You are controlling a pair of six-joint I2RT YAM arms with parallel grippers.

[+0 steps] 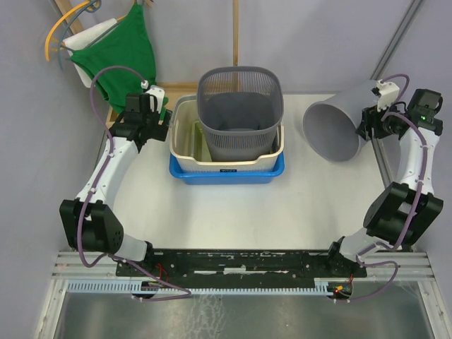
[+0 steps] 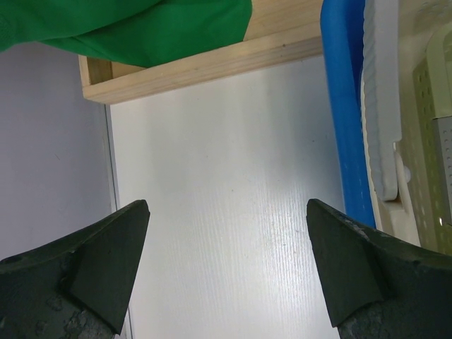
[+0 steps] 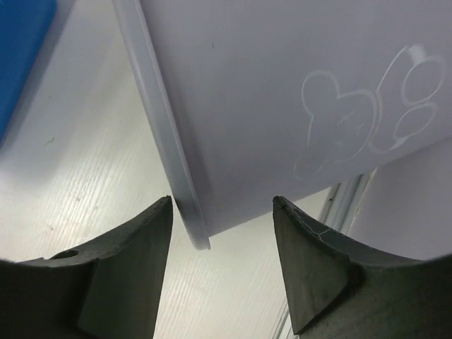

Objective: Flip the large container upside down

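The large grey container lies on its side at the right of the table in the top view, its round mouth facing the front left. My right gripper is at the right part of its mouth. In the right wrist view the container's rim runs down to a corner between the fingertips. A gap shows between those fingers, and whether they touch the rim I cannot tell. My left gripper is open over bare table, left of the bins, with nothing between its fingers.
A grey slatted basket sits inside a cream bin over a blue tray at centre. Green cloth hangs at the back left, above a wooden frame. The front of the table is clear.
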